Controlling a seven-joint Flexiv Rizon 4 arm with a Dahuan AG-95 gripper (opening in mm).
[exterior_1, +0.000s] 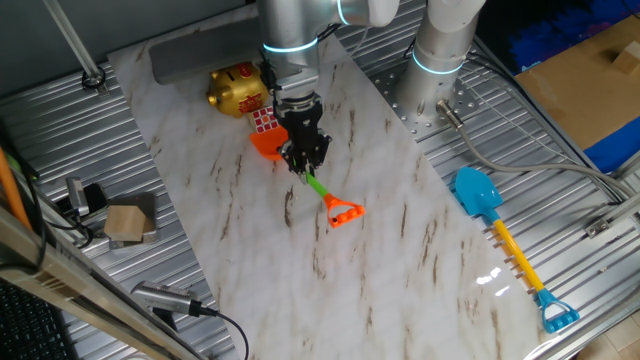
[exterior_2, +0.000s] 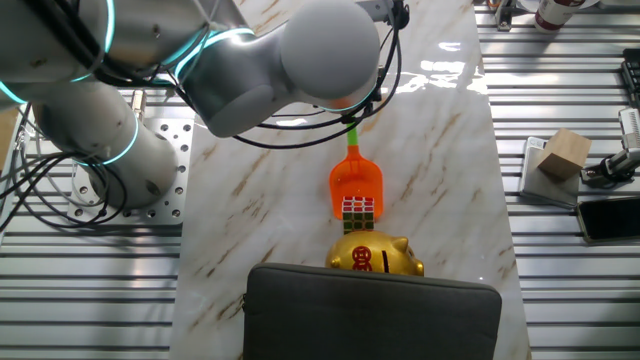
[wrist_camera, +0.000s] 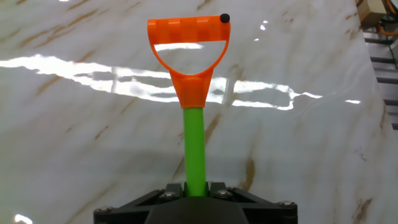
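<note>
A toy shovel has an orange blade (exterior_2: 356, 186), a green shaft (wrist_camera: 194, 146) and an orange D-shaped handle (wrist_camera: 189, 59). My gripper is shut on the green shaft, one finger against each side. From the first exterior view, the gripper (exterior_1: 306, 172) hides the middle of the shaft, between blade and handle. Right at the blade's front edge sits a small puzzle cube (exterior_2: 358, 213). Behind the cube stands a golden piggy bank (exterior_1: 238, 90). The arm covers the gripper and the handle in the second exterior view.
A dark grey case (exterior_2: 372, 315) stands behind the piggy bank. A blue and yellow shovel (exterior_1: 508, 243) lies to the right, past the marble board (exterior_1: 400, 270). Off the board's left side sits a wooden block (exterior_1: 125, 223). The board's front half is clear.
</note>
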